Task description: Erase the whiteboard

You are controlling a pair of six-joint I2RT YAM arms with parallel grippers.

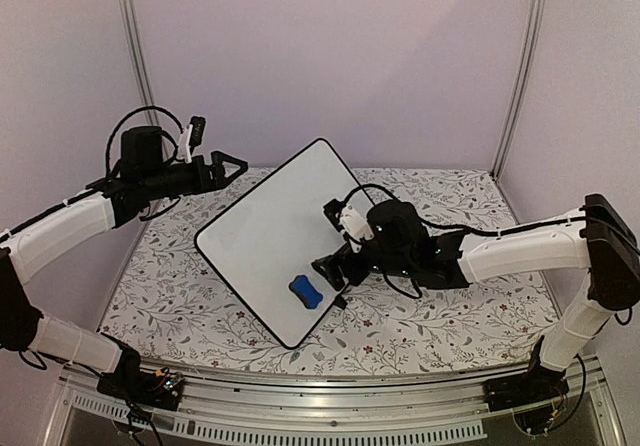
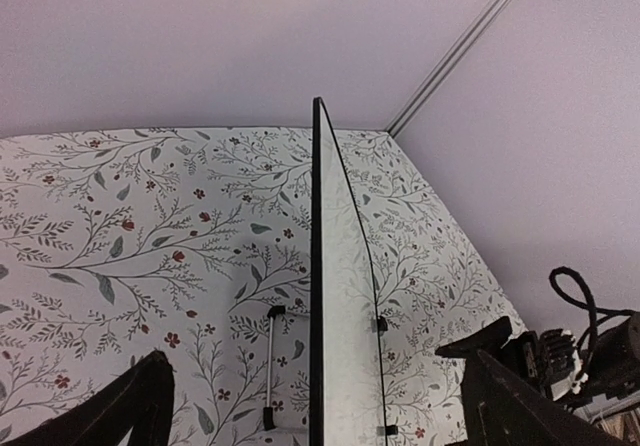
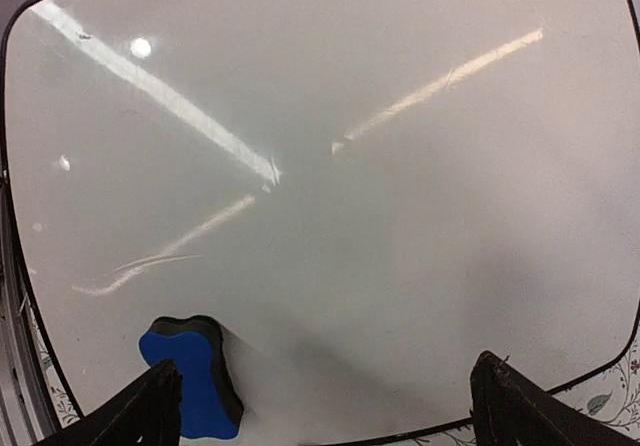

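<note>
A tilted whiteboard (image 1: 260, 226) stands in the middle, its face plain white with light reflections in the right wrist view; I see no clear marks. A blue eraser with a dark felt layer (image 1: 306, 291) (image 3: 195, 381) rests on its lower part. My right gripper (image 1: 335, 271) is open above the board, up and to the right of the eraser, with nothing between its fingers. My left gripper (image 1: 235, 166) stands open in the air at the upper left, beside the board, which appears edge-on in the left wrist view.
The flowered tabletop (image 1: 450, 326) is clear around the board. Pale walls enclose the back and sides, and a metal rail (image 1: 300, 396) runs along the front edge.
</note>
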